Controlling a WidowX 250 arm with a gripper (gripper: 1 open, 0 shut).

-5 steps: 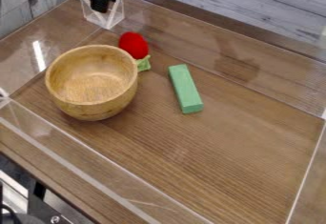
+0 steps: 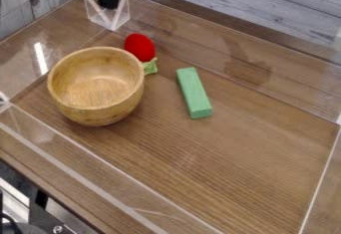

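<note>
My gripper is a small dark shape at the top left, partly cut off by the frame's edge, just above a clear, pale container; whether its fingers are open or shut is too small to tell. A red rounded object lies on the wooden table, with a small light green piece touching it. A wide tan bowl stands to the lower left, and a green bar lies to the right.
Pale walls border the table at the left and back. The table's right and lower parts are otherwise clear. Dark cables hang at the lower left edge.
My gripper has moved up slightly from the clear container toward the top edge of the view. The objects on the table look unchanged.
</note>
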